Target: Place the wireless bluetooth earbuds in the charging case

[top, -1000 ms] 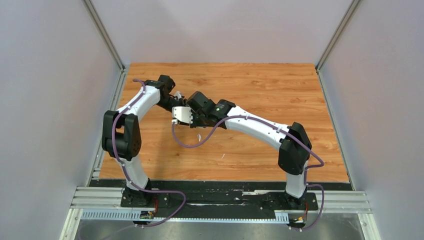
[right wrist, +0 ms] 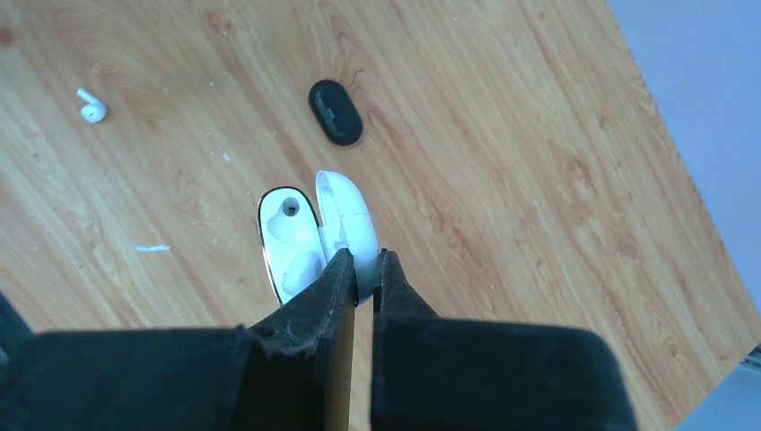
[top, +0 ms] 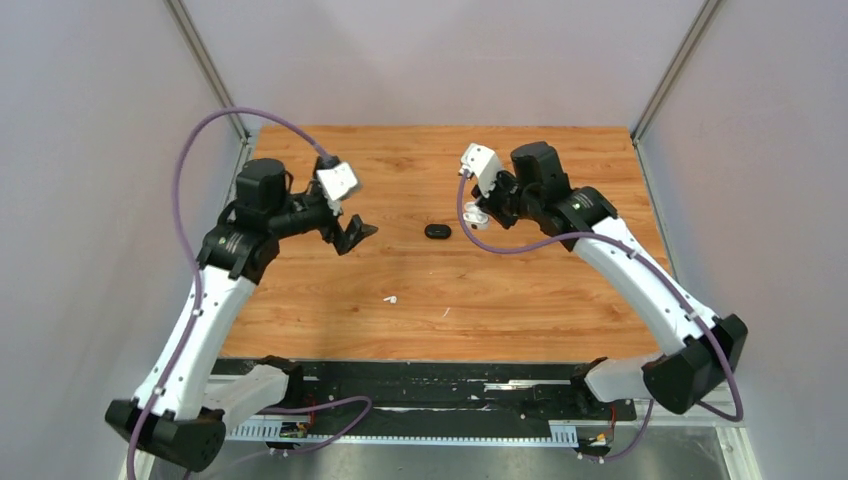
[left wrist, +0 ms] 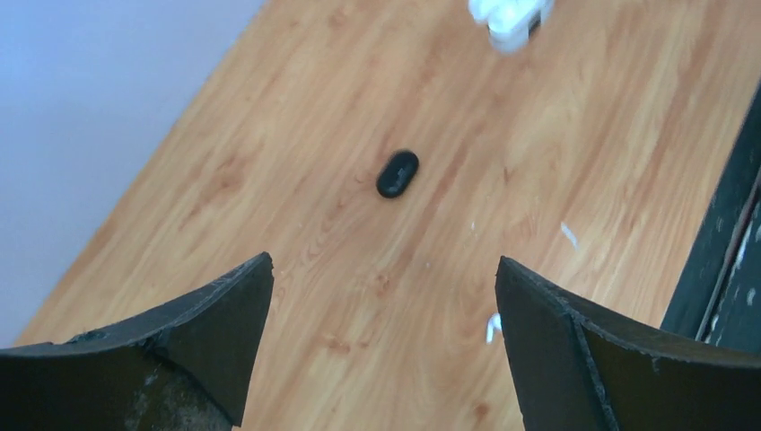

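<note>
My right gripper is shut on the white charging case (right wrist: 289, 220), gripping its raised lid above the table. The case stands open; one well shows empty with a dark hole, and whether an earbud sits in the other well is hard to tell. A loose white earbud (right wrist: 92, 112) lies on the table, and the top view has this small earbud (top: 390, 299) in front of the two grippers. On the left, my left gripper (top: 358, 233) stands open above the wood, apart from everything; its fingers (left wrist: 215, 310) have nothing between them.
A black oval case-like object (top: 437, 231) lies on the table between the grippers. Small white marks (right wrist: 151, 248) show on the wood (top: 540, 310). Much of the table is bare at the back and the front right.
My right gripper has swung rightward with the case, away from the left one, uncovering the black object. The left arm has shifted too. The earbud appears lower than in the oldest view.
</note>
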